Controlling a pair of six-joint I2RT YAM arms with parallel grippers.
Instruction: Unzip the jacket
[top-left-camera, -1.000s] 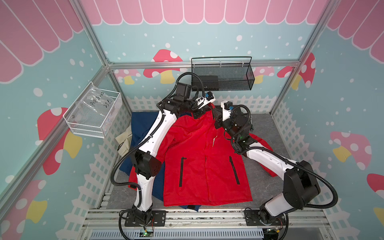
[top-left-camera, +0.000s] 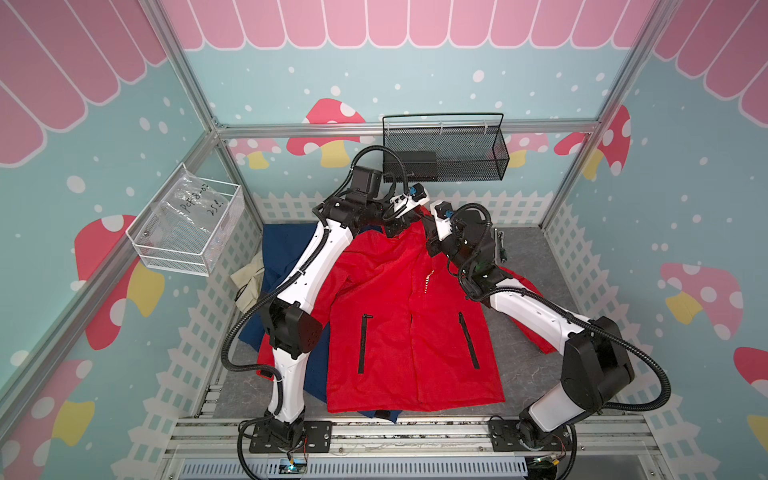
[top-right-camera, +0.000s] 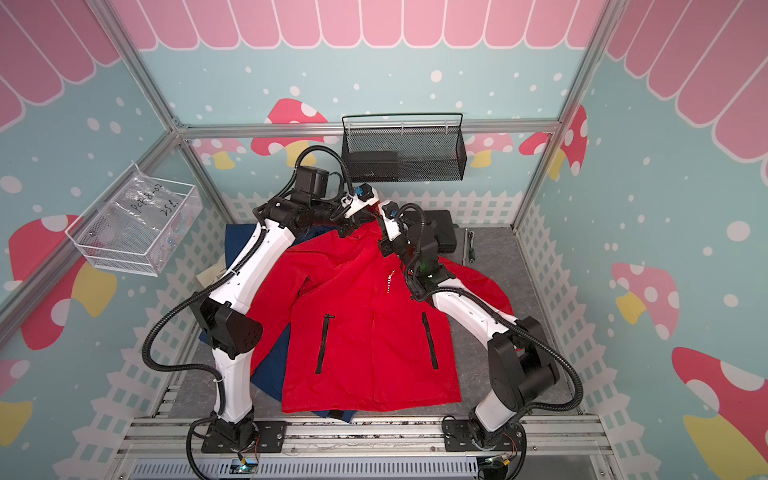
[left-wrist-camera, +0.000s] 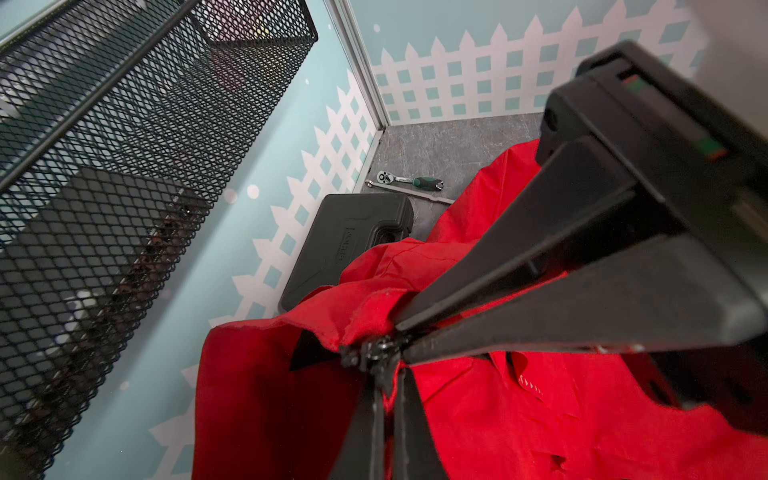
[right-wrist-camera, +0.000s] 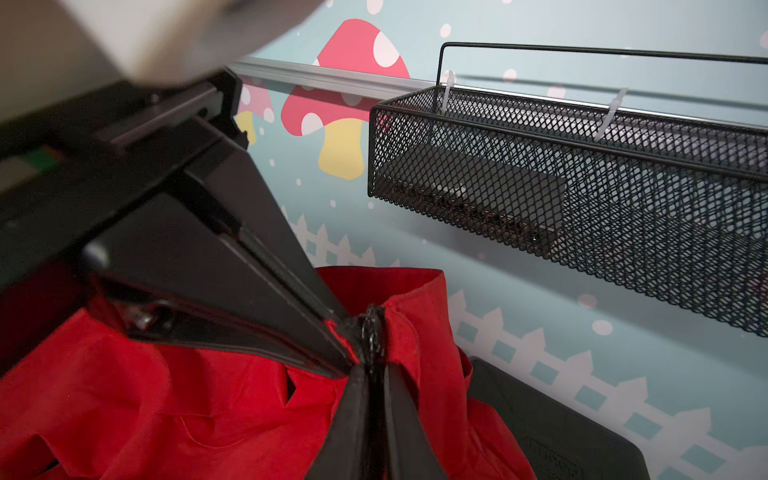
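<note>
The red jacket (top-left-camera: 376, 352) lies front up across the floor of the workspace, collar toward the back wall. Both grippers meet at the collar. My left gripper is shut on the jacket's fabric near the black zipper top (left-wrist-camera: 376, 348), with a thin red edge between its fingers. My right gripper has its fingertips close together at the same dark zipper piece (right-wrist-camera: 369, 328); whether it grips it I cannot tell. The other gripper's dark fingers crowd each wrist view, hiding part of the zipper.
A black mesh basket (top-left-camera: 472, 144) hangs on the back wall above the collar. A black case (left-wrist-camera: 320, 240) and wrenches (left-wrist-camera: 412, 181) lie behind the jacket. Blue cloth (top-left-camera: 280, 240) lies beneath the left side. A white wire basket (top-left-camera: 160, 256) hangs at left.
My right arm has shifted slightly left toward my left gripper at the collar. The left arm and the jacket look almost unchanged.
</note>
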